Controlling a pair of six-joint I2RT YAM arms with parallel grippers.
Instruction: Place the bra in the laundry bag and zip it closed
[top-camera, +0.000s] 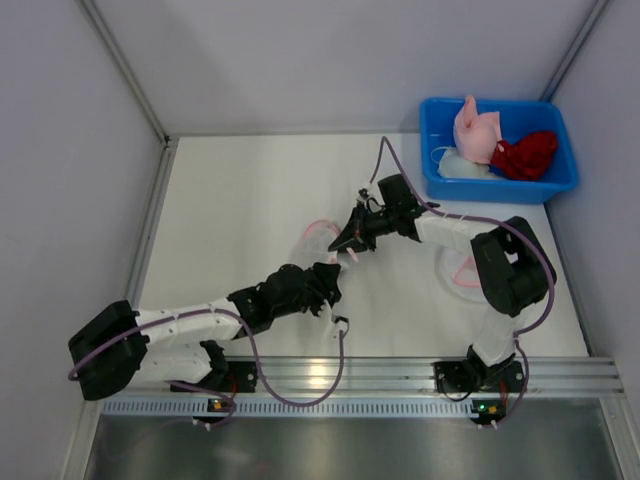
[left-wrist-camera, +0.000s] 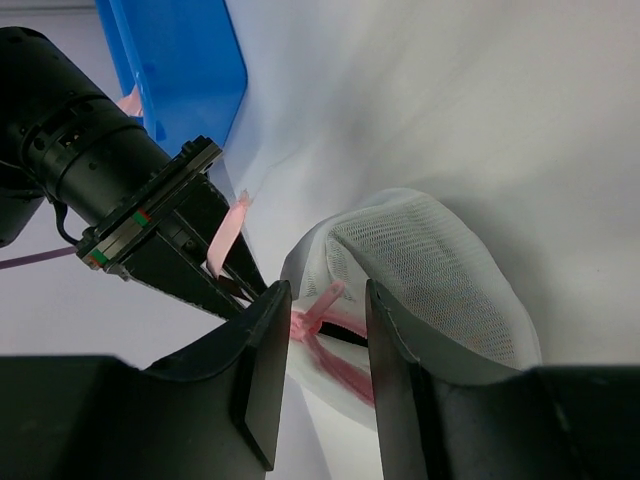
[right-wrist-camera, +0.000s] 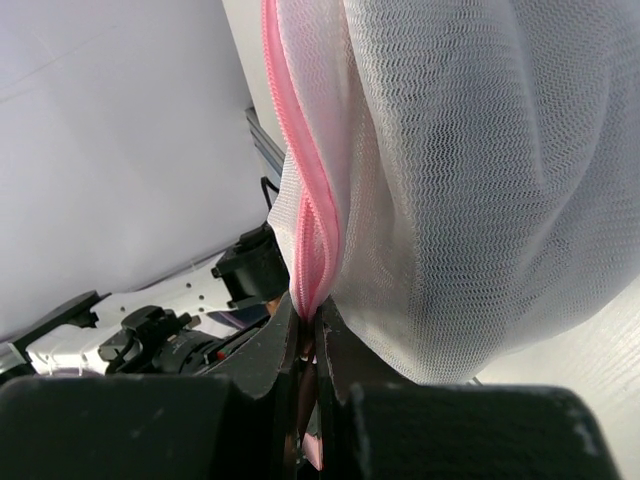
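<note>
The white mesh laundry bag lies mid-table, largely hidden under both grippers. Its pink zipper runs down into my right gripper, which is shut on the bag's zipper end. In the left wrist view, my left gripper is part open over the pink zipper, close beside the right gripper, its fingertips either side of a pink piece. Whether it touches that piece I cannot tell. I cannot see whether a bra is inside the bag.
A blue bin at the back right holds pink, white and red garments. Another mesh bag with pink trim lies on the right, partly behind the right arm. The left of the table is clear.
</note>
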